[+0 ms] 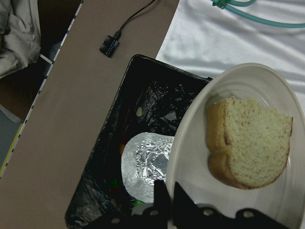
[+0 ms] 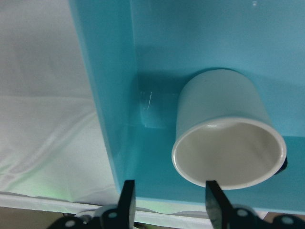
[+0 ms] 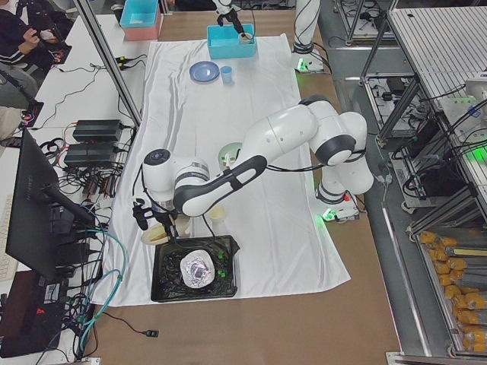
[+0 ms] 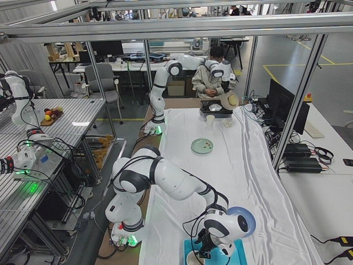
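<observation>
A pale oval bowl (image 1: pixel 281 95) holding a slice of bread (image 1: pixel 250 143) is held at its rim by my left gripper, beside and over a black lined tray (image 3: pixel 163 277) with a round foil item (image 3: pixel 196 268) in it. My right gripper is open above a blue bin (image 2: pixel 107 71), where a white cup (image 2: pixel 214 95) stands upright with nothing of it between the fingers.
A green plate (image 4: pixel 202 146) sits mid-table; a blue plate (image 3: pixel 205 71) and blue cup (image 3: pixel 226 74) are near the bin. A pale cup (image 4: pixel 210 120) stands by the tray. The cloth between is largely clear.
</observation>
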